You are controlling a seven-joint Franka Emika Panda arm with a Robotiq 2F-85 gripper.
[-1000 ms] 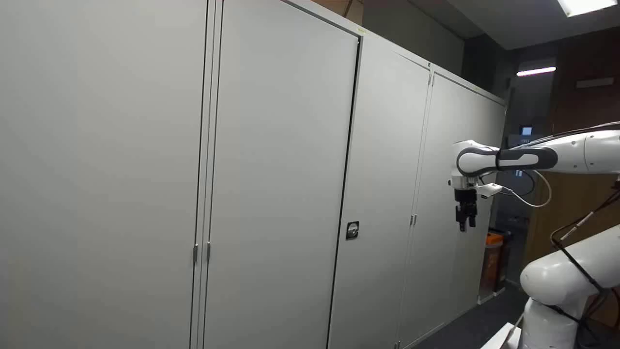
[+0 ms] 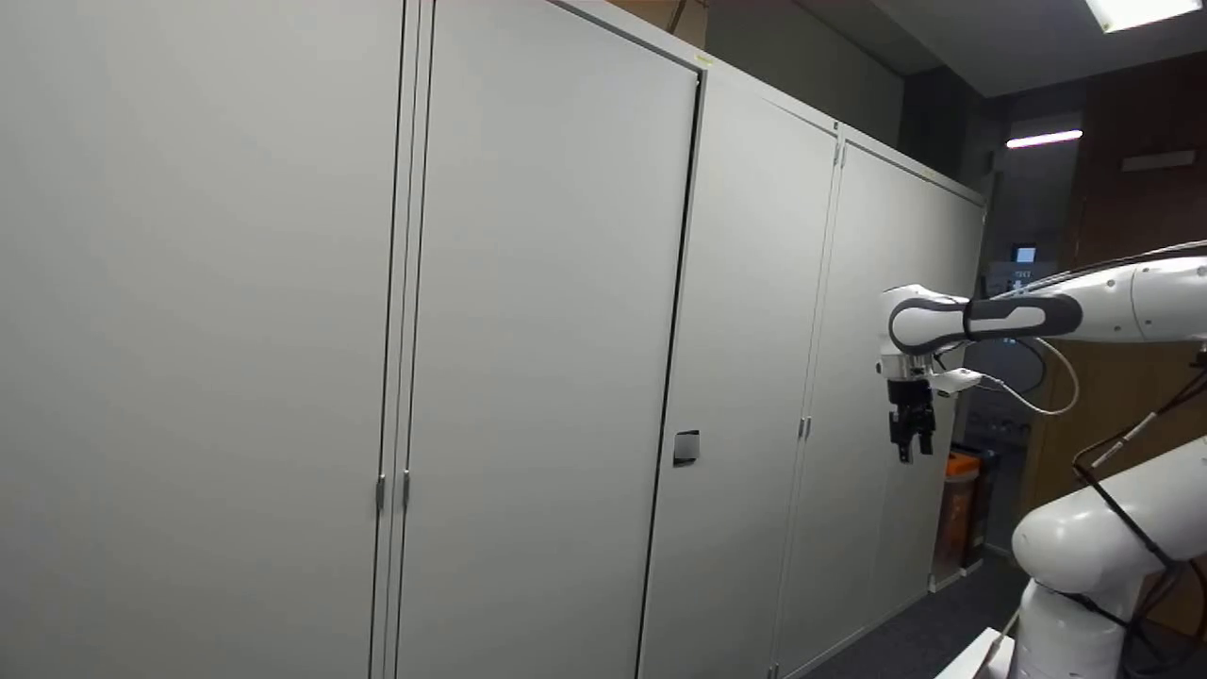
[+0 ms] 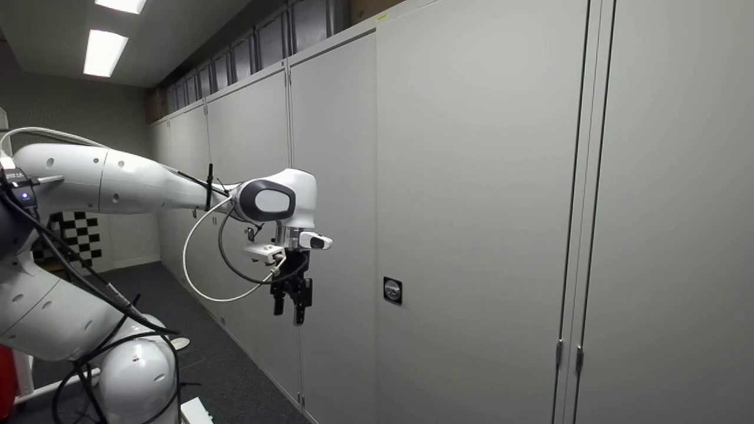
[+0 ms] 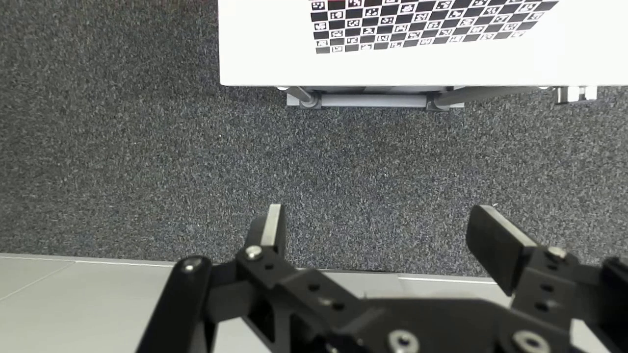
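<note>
My gripper (image 2: 915, 453) hangs fingers-down in front of the tall grey cabinets, at the right of exterior view 1. In the wrist view the gripper is open, its black fingers set wide apart with only floor visible between them. Exterior view 2 shows the same gripper (image 3: 289, 318) left of the cabinet's handle and clear of it. That handle (image 3: 393, 290) is a round latch in a dark square plate, set in a shut cabinet door (image 3: 480, 212). From exterior view 1 the handle (image 2: 686, 448) appears as a mostly plain grey square.
Dark carpet (image 4: 377, 164) lies below, with the cabinet fronts (image 4: 88, 288) along the wrist view's lower edge. A white table (image 4: 265, 59) bearing a checkered board (image 4: 400, 29) stands opposite. Orange and dark bins (image 2: 956, 509) are beyond the cabinets.
In exterior view 1 my gripper and wrist have sunk slightly and shifted a little right. The handle's patch, which showed a round latch, now looks mostly plain grey. The cabinet doors look unchanged.
</note>
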